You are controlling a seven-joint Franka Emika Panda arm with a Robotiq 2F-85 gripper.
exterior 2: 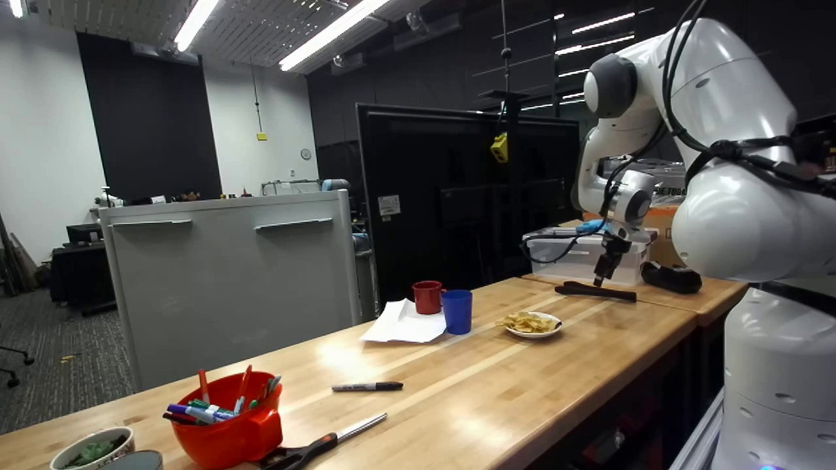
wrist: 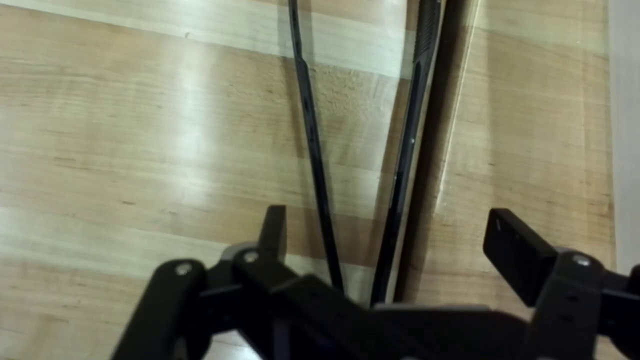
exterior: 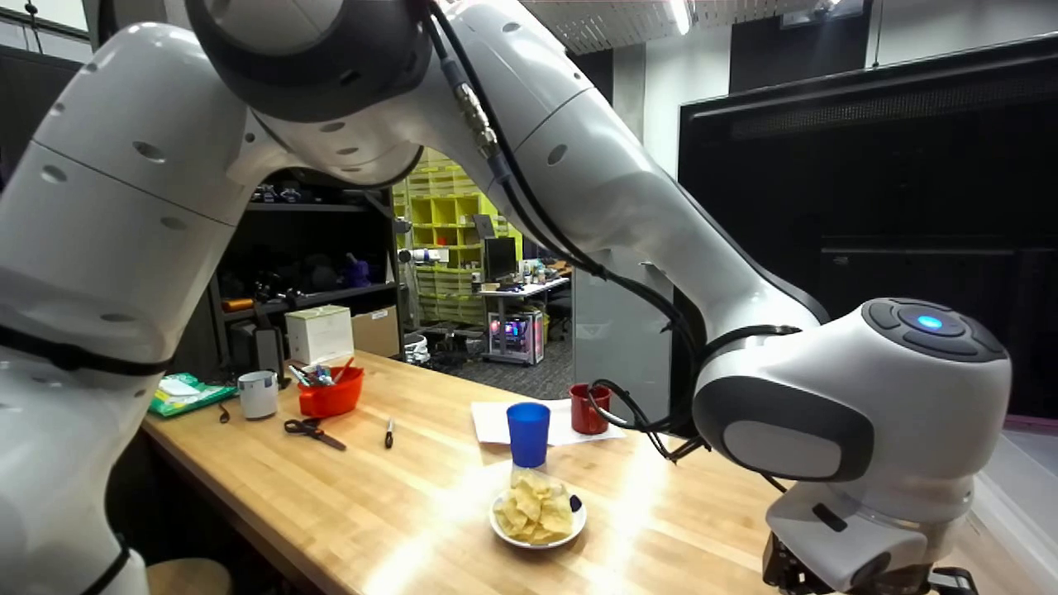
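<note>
A black tong-like tool (exterior 2: pixel 597 292) lies at the far end of the table. In the wrist view its two thin black arms (wrist: pixel 396 210) run down between my fingers, closer together near the bottom, where my gripper's body hides their lower end. My gripper is open and points downward above the tool, one finger (wrist: pixel 273 231) to the left of both arms and the other to the right. Neither finger appears to touch them. In exterior view 1 the fingers are cut off by the bottom edge.
A plate of chips (exterior: pixel 536 512), a blue cup (exterior: pixel 528 435) and a red mug (exterior: pixel 589 411) on white paper stand mid-table. A clear bin (exterior 2: pixel 541 254) and a black object (exterior 2: pixel 671 277) are close to my gripper. A marker, scissors and red pen holder (exterior 2: pixel 231 438) lie farther away.
</note>
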